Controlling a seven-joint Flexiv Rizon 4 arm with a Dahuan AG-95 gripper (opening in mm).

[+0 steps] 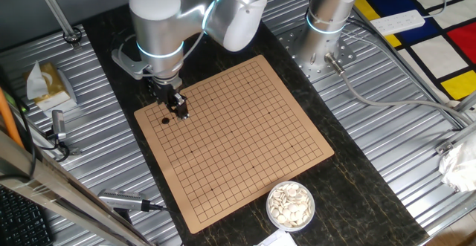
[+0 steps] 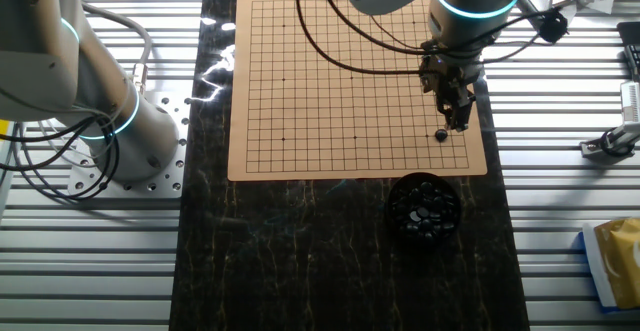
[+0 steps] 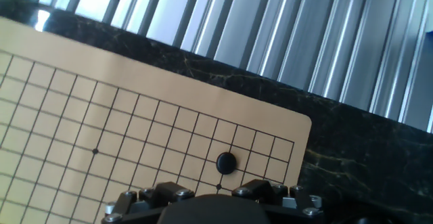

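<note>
A single black stone lies near one corner of the tan gridded board. In the wrist view the stone sits just beyond my finger mechanism, clear of it. My gripper points down low over the same corner, slightly inward from the stone. Exterior view 2 has the gripper close beside the stone. Its fingertips are small and dark there, and the wrist view cuts them off, so neither how far the fingers stand apart nor anything between them can be made out.
A dark bowl of black stones stands beside the board in exterior view 2. At the opposite side is a clear bowl of white stones. A tissue box sits off the dark table. Most of the board is bare.
</note>
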